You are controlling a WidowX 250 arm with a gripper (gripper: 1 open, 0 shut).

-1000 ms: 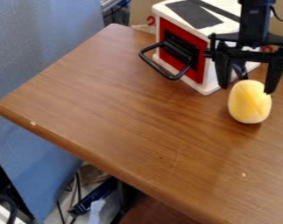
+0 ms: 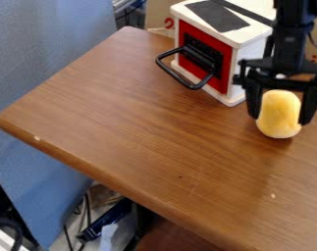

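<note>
A pale yellow, rounded object [image 2: 279, 118] stands on the wooden table at the right. My black gripper [image 2: 282, 96] has come down over it from above, a finger on either side of its upper part; whether the fingers press on it I cannot tell. Just behind and to the left is a white box with a red front [image 2: 204, 57] and a black handle sticking out toward the table's middle.
The wooden table [image 2: 134, 127] is clear across its middle and left. Its left and front edges drop off to the floor, where cables and clutter lie. A blue-grey panel [image 2: 36, 78] is at the left.
My gripper has moved down from above the yellow object to around its upper part. The object and the box have not visibly moved.
</note>
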